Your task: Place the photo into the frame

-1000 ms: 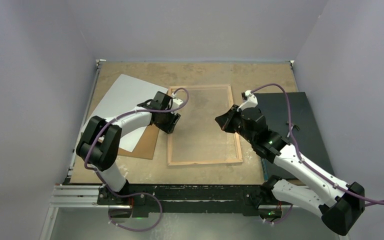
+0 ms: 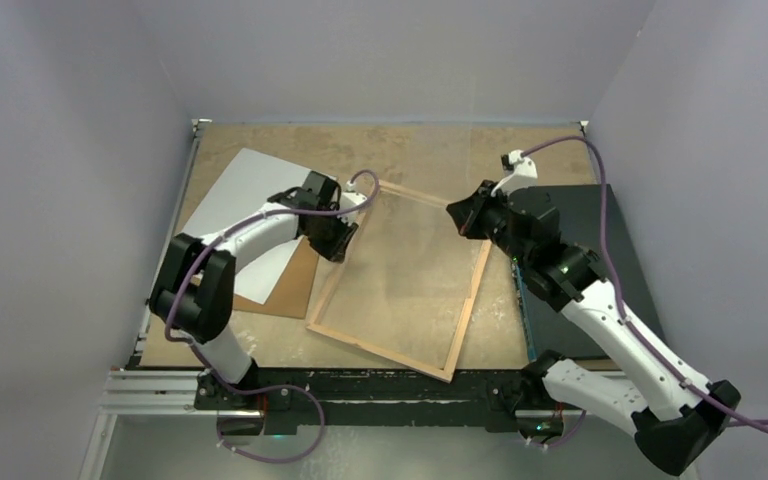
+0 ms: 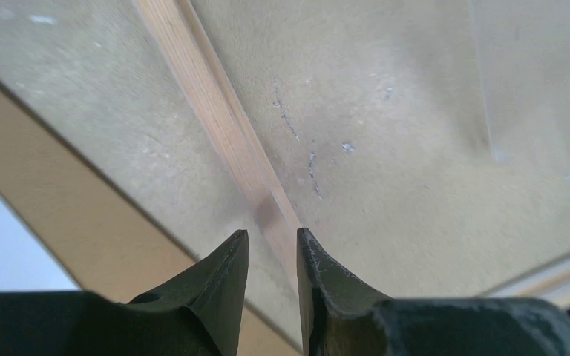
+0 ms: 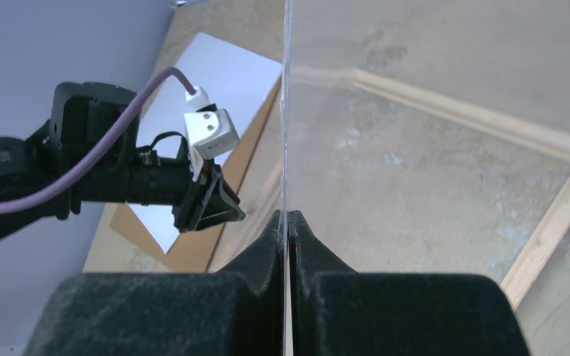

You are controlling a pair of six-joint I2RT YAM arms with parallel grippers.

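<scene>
The light wooden frame (image 2: 380, 350) lies turned at an angle mid-table. Over its left rail (image 3: 215, 111) is my left gripper, part open, its fingertips apart with the rail showing beyond the gap. To the left, a white sheet (image 2: 250, 180) lies on a brown board (image 2: 295, 285); no picture shows on its face. Above the frame's right side, my right gripper (image 2: 453, 213) is shut on the edge of a clear sheet (image 4: 286, 133), which rises from between its fingers. In the left wrist view a corner of the clear sheet (image 3: 542, 81) also shows.
A large dark board (image 2: 600, 310) takes up the table's right side, partly under my right arm. Bare table (image 2: 490, 345) shows to the right of the frame and along the back. The frame's lowest corner (image 2: 448, 375) reaches over the front edge.
The frame has turned clockwise and its lower end has slid toward the front edge. My right gripper has shifted right and slightly back. The left gripper has barely moved.
</scene>
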